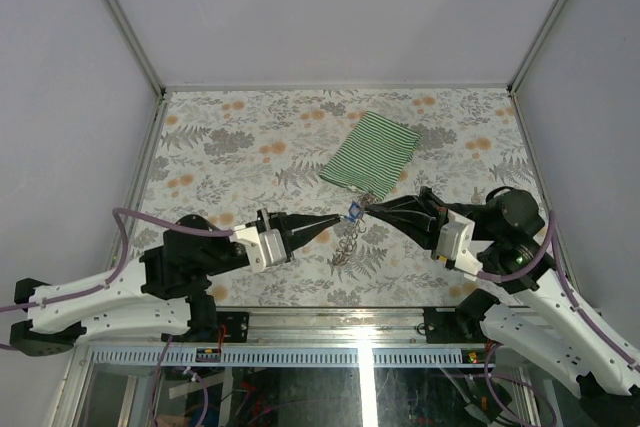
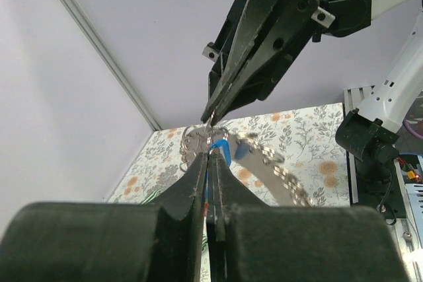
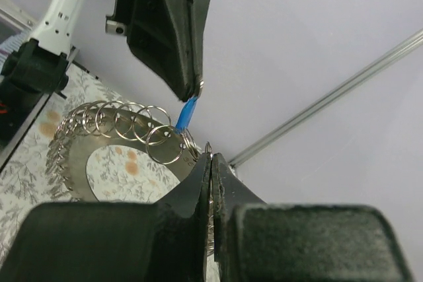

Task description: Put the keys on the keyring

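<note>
My two grippers meet tip to tip near the middle of the table. In the right wrist view a narrow blue piece reaches down from the shut tips of my left gripper to a string of thin metal rings. My right gripper is shut at the string's end, with a thin bit of metal showing at its tips. From the left wrist, the rings hang just under the right fingertips, and the blue piece lies behind the left tips. Which part is key and which keyring I cannot tell.
A green striped cloth lies behind the grippers on the flower-patterned table. Part of a small yellow item shows under the right arm. The left of the table is clear.
</note>
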